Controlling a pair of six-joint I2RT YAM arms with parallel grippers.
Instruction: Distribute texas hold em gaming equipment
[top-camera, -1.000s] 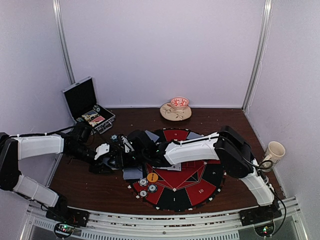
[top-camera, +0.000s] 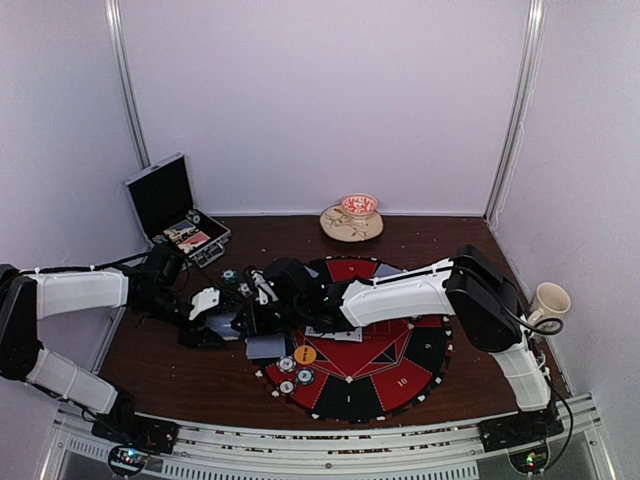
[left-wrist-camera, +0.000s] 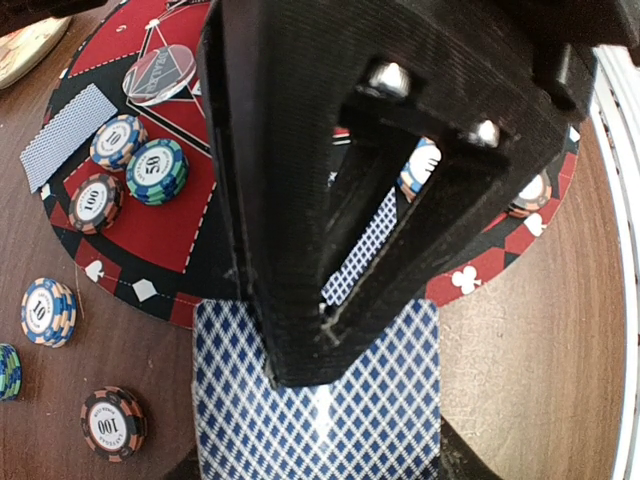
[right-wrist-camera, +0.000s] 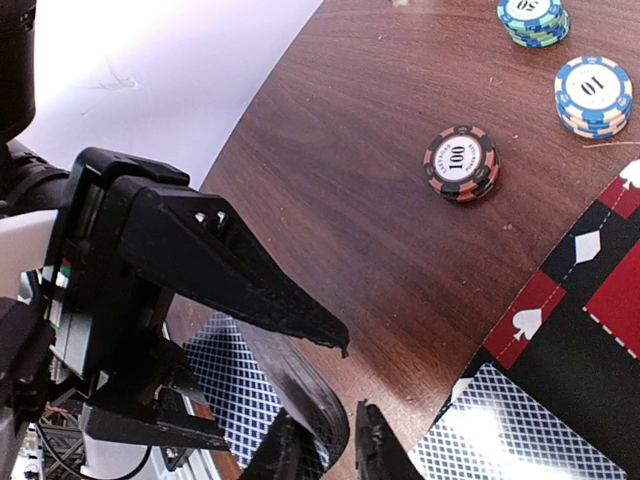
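Note:
My left gripper (top-camera: 200, 320) is shut on a blue-checked card deck (left-wrist-camera: 315, 410) at the left of the round red-and-black mat (top-camera: 390, 385). My right gripper (top-camera: 245, 320) is beside it, its dark fingers over the left wrist view. In the right wrist view the deck (right-wrist-camera: 230, 390) shows behind the left gripper's fingers; how far the right fingers are open is unclear. More cards (top-camera: 265, 349) lie on the mat's left edge, with chip stacks (left-wrist-camera: 155, 170) and a dealer disc (top-camera: 305, 355) nearby.
An open silver case (top-camera: 180, 220) stands at the back left, a bowl (top-camera: 358, 203) on a plate (top-camera: 340, 228) at the back, and a mug (top-camera: 550, 305) at the right. Loose chip stacks (right-wrist-camera: 460, 163) rest on the wood left of the mat.
The right arm has shifted slightly, its elbow and gripper moving a little. The left arm looks still.

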